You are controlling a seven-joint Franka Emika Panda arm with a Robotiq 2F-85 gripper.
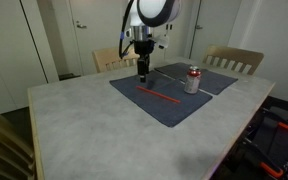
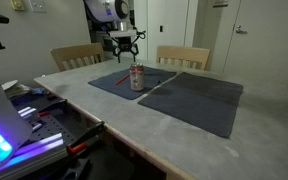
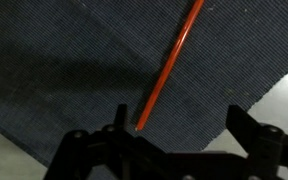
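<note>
A thin red stick [image 1: 159,95] lies slantwise on a dark mat [image 1: 174,115]. In the wrist view the red stick [image 3: 171,62] runs from the top edge down to an end near the left finger. My gripper [image 1: 143,76] hangs low over the mat's far left part, beyond the stick in exterior view 1. Its fingers are wide open with nothing held between them. A can [image 1: 193,80] with a red and pale label stands upright on the mat, to the right of the stick. In exterior view 2 the can [image 2: 137,78] is in front of the stick [image 2: 122,81].
Another dark mat [image 2: 196,100] lies bare beside the first. The white table [image 1: 84,120] is clear over its whole left side. Chairs [image 1: 118,58] stand along the far edge. A thin pale strip of bare table shows between the two mats near the can.
</note>
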